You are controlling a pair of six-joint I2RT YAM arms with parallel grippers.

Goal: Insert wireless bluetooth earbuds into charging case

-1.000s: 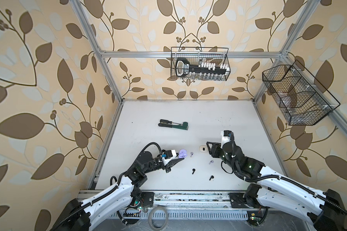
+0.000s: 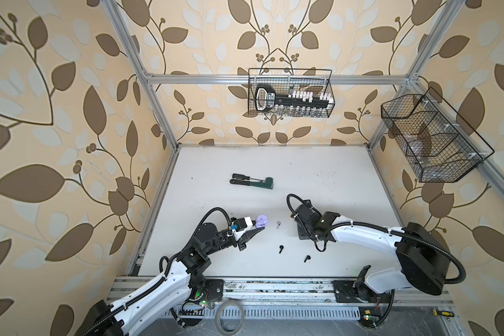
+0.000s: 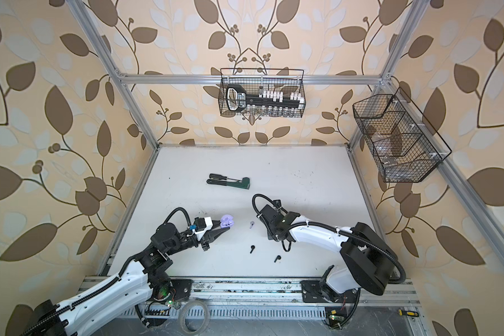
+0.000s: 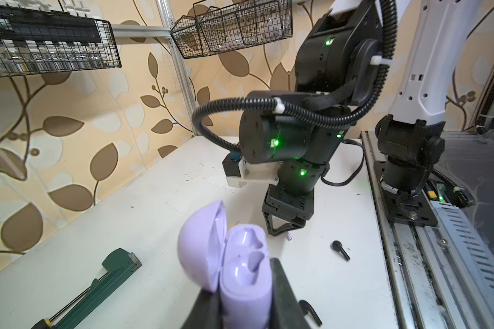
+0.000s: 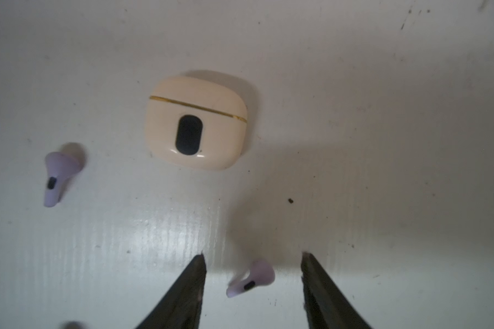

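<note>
An open lilac charging case (image 4: 244, 263) with empty slots is held upright in my left gripper (image 2: 254, 229), which is shut on it. My right gripper hangs fingers-down over the table, open, with a lilac earbud (image 5: 258, 277) lying between its fingertips on the tabletop. Another lilac earbud (image 5: 60, 172) lies apart from it, near a closed cream case (image 5: 196, 121) with a dark oval. Two black earbuds (image 2: 281, 248) (image 2: 307, 258) lie toward the table's front.
A green tool (image 2: 257, 182) lies at the back middle of the white table (image 2: 201, 162). Two wire baskets (image 2: 290, 103) (image 2: 431, 140) hang above on the frame. The back of the tabletop is mostly clear.
My right arm has swung leftward and turned its gripper downward over the earbud, covering the cream case in the top left view. The left gripper with the lilac case moved slightly.
</note>
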